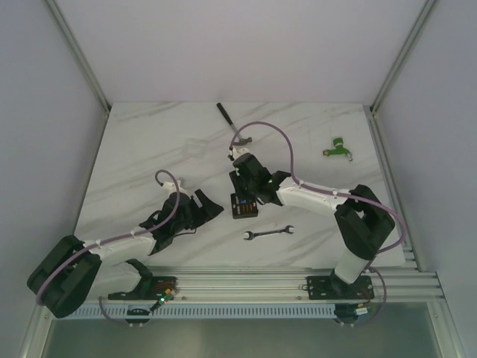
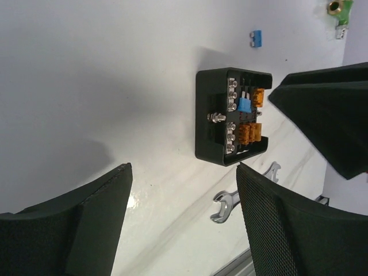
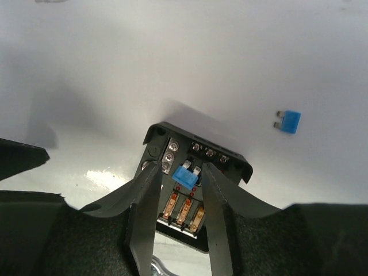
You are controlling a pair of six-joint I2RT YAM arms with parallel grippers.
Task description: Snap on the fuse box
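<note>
The black fuse box [image 1: 245, 210] lies at the table's middle; in the left wrist view [image 2: 210, 138] it holds a blue fuse [image 2: 244, 104] and orange fuses [image 2: 255, 131]. My left gripper stands open, left of the box, nothing between its fingers. My right gripper is open over the box, its fingertips either side of the blue fuse lying loose there. A loose blue fuse [image 3: 291, 122] lies apart from the box.
A wrench [image 1: 268, 232] lies in front of the box, a hammer [image 1: 232, 123] behind it and a green brass fitting [image 1: 337, 148] at the right. The back-left tabletop is largely clear.
</note>
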